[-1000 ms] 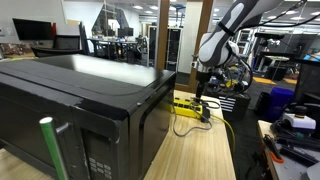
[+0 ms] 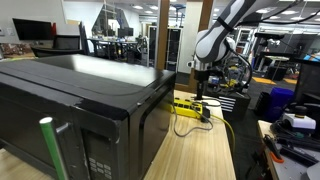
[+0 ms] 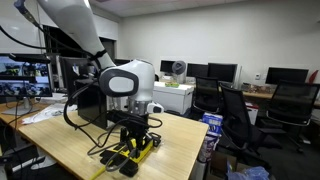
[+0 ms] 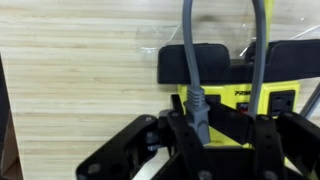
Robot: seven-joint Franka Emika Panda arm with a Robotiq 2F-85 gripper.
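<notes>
A yellow power strip [image 4: 235, 97] with black sockets lies on the light wooden table, at the right of the wrist view. My gripper is over its left end, shut on a grey plug [image 4: 199, 108] whose grey cable [image 4: 188, 40] runs up out of the view. The plug's front end is hidden, so whether it sits in a socket cannot be told. In exterior view 1 the gripper [image 2: 199, 97] is low over the yellow strip [image 2: 187, 108], beyond the black microwave-like box.
The large black box [image 2: 100, 90] fills the left of exterior view 1. Black adapters [image 4: 195, 63] cross the strip, and a yellow cable [image 4: 260, 40] runs past them. Bare table [image 4: 80, 80] lies left of the strip.
</notes>
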